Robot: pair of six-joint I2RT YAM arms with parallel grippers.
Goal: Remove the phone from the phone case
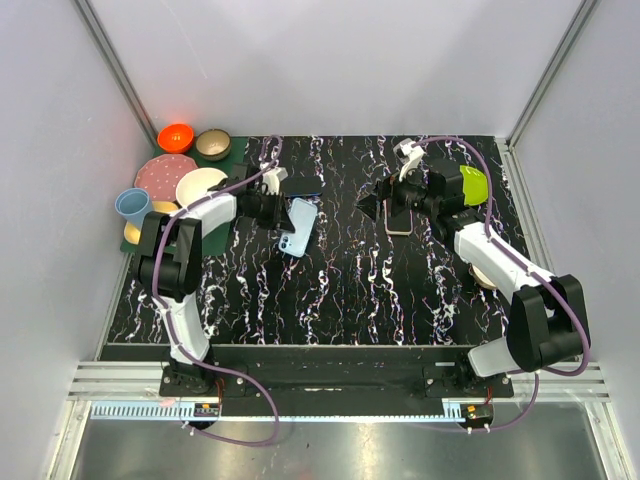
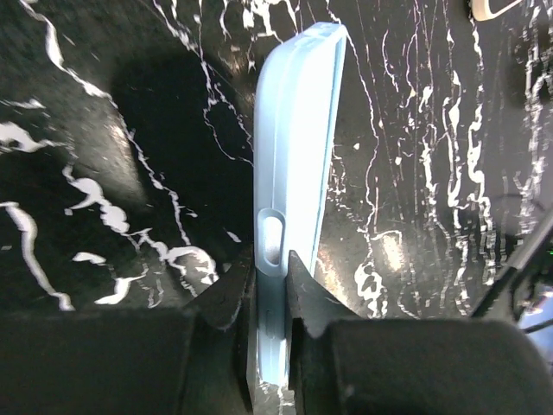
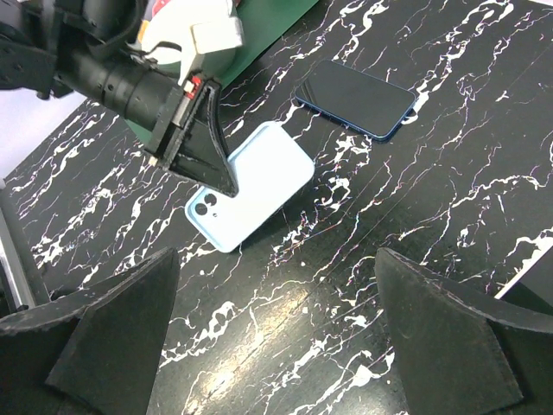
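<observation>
The pale blue phone case (image 1: 298, 236) is held clear of the table, seen edge-on in the left wrist view. My left gripper is shut on its lower end. The right wrist view shows the case (image 3: 259, 181) with its camera holes, tilted. Apart from it, a dark phone with a blue edge (image 3: 356, 98) lies flat on the table; from the top, only a strip of this phone (image 1: 308, 193) shows behind the left gripper. My right gripper (image 1: 371, 205) stands open, its fingers (image 3: 112, 328) spread around empty space.
Another dark slab with a pale rim (image 1: 398, 224) lies under the right gripper's side. A green mat (image 1: 215, 243) with plates, bowls and a blue cup (image 1: 133, 206) fills the left. A lime plate (image 1: 474, 186) sits far right. The front middle of the marble table (image 1: 320, 300) is clear.
</observation>
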